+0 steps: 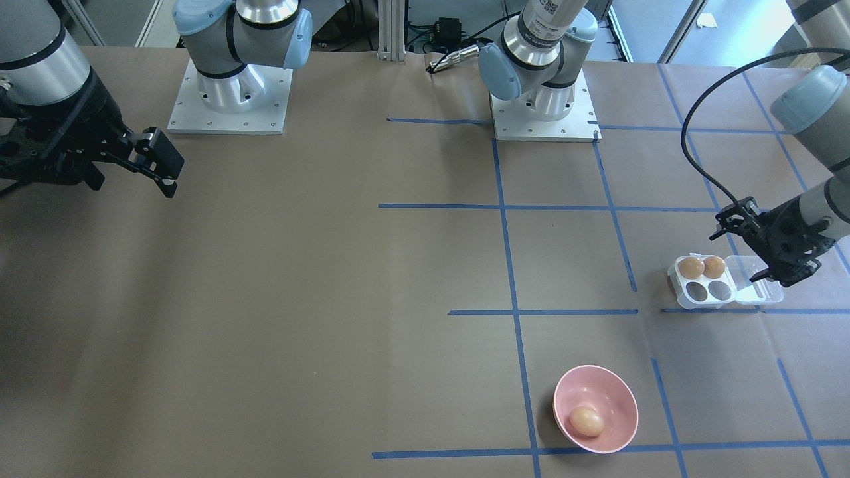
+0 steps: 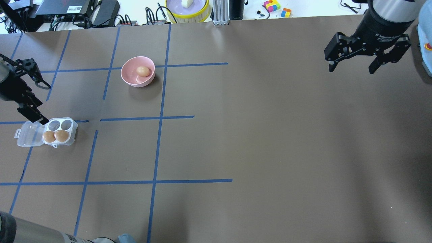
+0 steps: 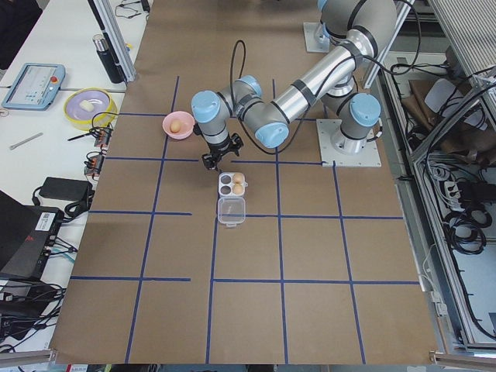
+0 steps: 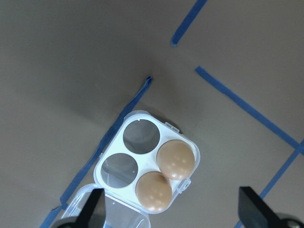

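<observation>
My gripper [image 1: 734,253] hangs open above a clear-lidded egg box [image 1: 701,293], its fingers apart and empty. In the left wrist view the white tray [image 4: 122,190] lies between and ahead of the fingertips, holding two brown eggs [image 4: 175,159] along one side and two empty holes along the other; the clear lid [image 4: 116,213] lies open beside it. A pink bowl [image 1: 617,405] holds one egg [image 1: 586,421], in the foreground of the front view.
A second black gripper [image 2: 366,50] is at the far right of the top view. Other arm bases stand at the table's back edge. The table around the bowl and box is mostly clear.
</observation>
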